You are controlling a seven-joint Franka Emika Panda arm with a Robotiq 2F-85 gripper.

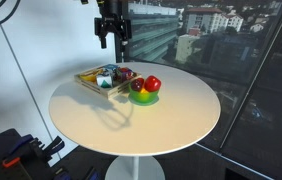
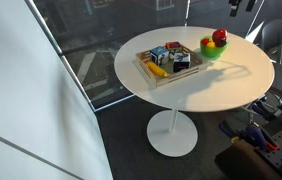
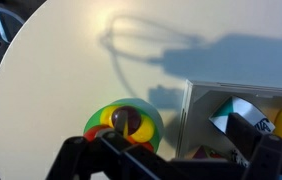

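My gripper point(image 1: 114, 38) hangs open above the far side of the round table, with nothing between its fingers. Below it sits a shallow wooden box point(image 2: 172, 82) holding small packages and a yellow item point(image 2: 156, 70). Beside the box is a green bowl point(image 1: 144, 99) with red and yellow fruit-like things, a red one point(image 1: 153, 83) on top. From the wrist, the bowl point(image 3: 153, 113) lies toward the left finger and the box point(image 3: 185, 111) toward the right one; the fingers hide part of both. A teal and white package point(image 3: 238, 113) shows in the box.
The white round table point(image 1: 166, 123) is bare across its front and right. The gripper's shadow falls on bare tabletop beside the bowl. Windows stand behind the table, and a white wall is at the left in exterior view 1.
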